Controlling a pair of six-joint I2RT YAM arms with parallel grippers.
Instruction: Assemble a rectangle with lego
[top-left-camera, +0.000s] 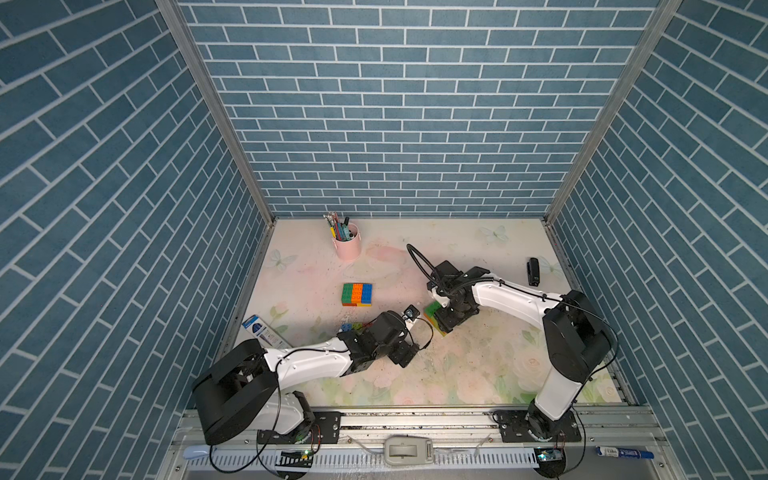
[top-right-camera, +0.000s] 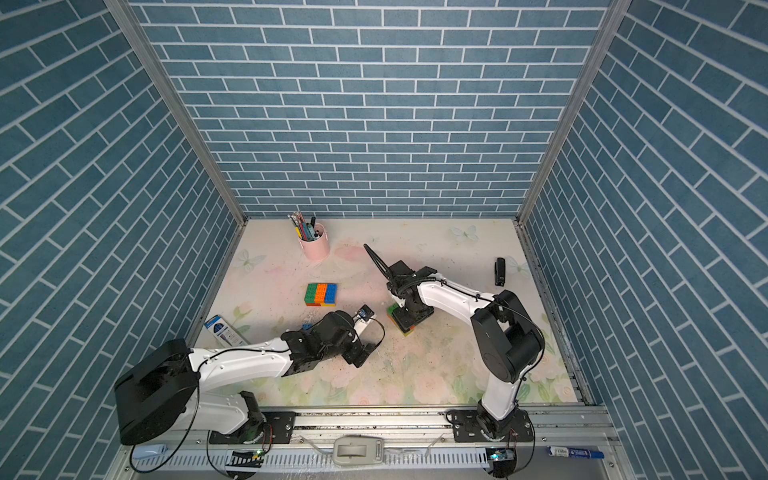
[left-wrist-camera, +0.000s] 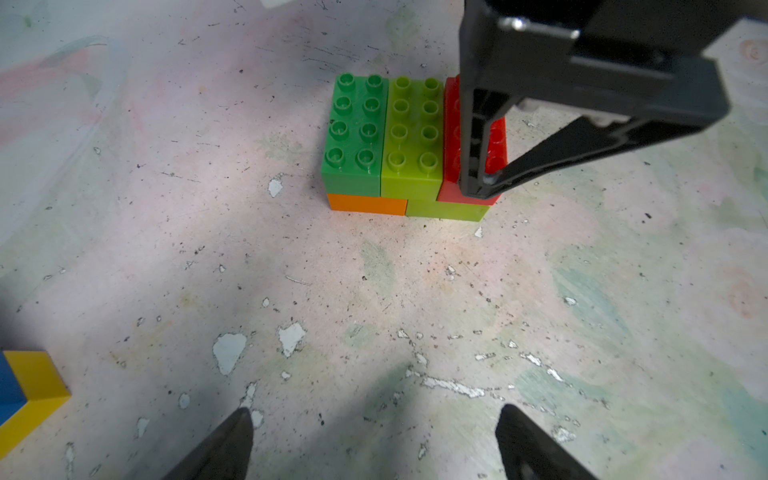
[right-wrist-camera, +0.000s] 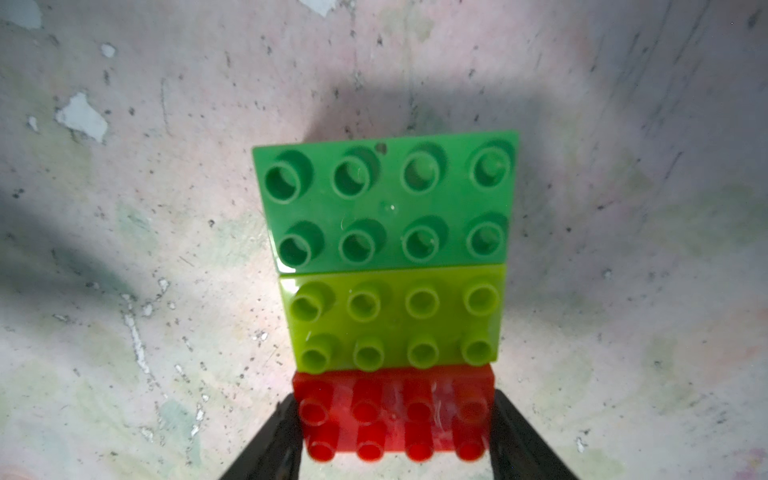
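In the left wrist view, a dark green brick (left-wrist-camera: 353, 136), a lime brick (left-wrist-camera: 413, 144) and a red brick (left-wrist-camera: 450, 184) stand side by side, over a lower layer showing an orange brick (left-wrist-camera: 364, 204) and a lime brick (left-wrist-camera: 448, 209). My right gripper is shut across the ends of the red brick, which adjoins the lime one. Whether its studs are fully pressed home is hidden. My left gripper is open over bare table, nothing between its fingers. Left of centre lies a finished-looking block (top-left-camera: 357, 293) of green, orange and blue bricks.
A yellow-and-blue piece (left-wrist-camera: 36, 392) lies at the left wrist view's lower left. Partly behind the left arm are more bricks (top-left-camera: 346, 326). A pink pen cup (top-left-camera: 347, 245), a boxed item (top-left-camera: 264, 330) and a black stapler (top-left-camera: 533, 271) stand farther out.
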